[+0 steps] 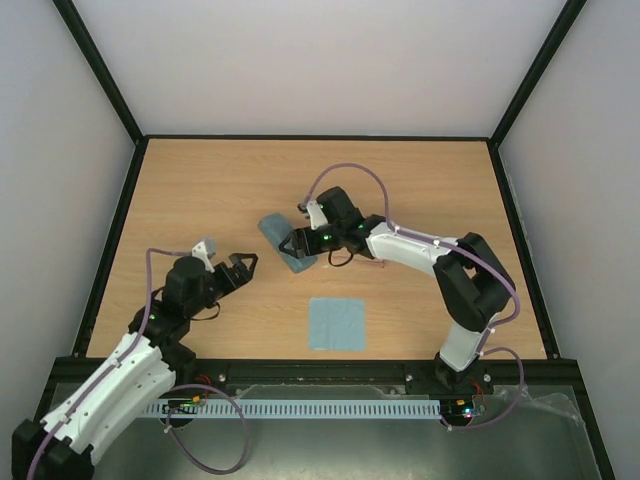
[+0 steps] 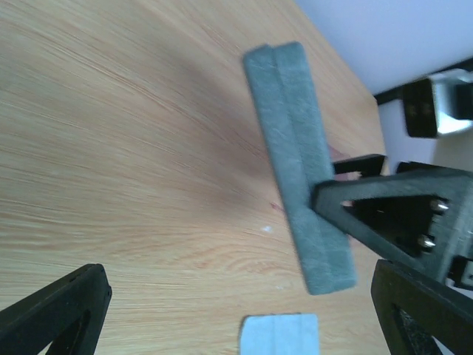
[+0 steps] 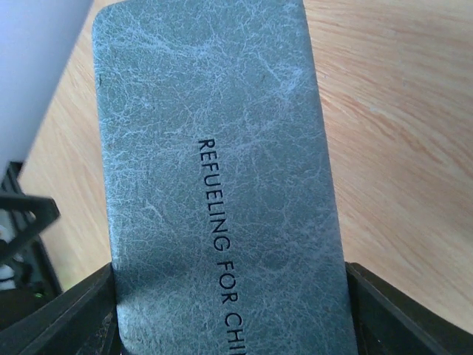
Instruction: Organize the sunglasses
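A blue-grey glasses case [image 3: 214,170] with black lettering fills the middle of the right wrist view, and my right gripper is shut on it, a finger along each side. In the left wrist view the case [image 2: 292,163] shows edge-on, looking closed, held off the table. Over the left part of the table, my left gripper [image 1: 242,270] stands open and empty, apart from the case. A light blue cloth [image 1: 337,324] lies flat near the front edge. Something reddish, perhaps the sunglasses [image 1: 372,262], is mostly hidden behind the right arm.
Walls with black frame edges [image 1: 315,137] enclose the wooden table [image 1: 220,180]. Its back and right areas are bare. The right arm [image 1: 415,248] reaches across the middle.
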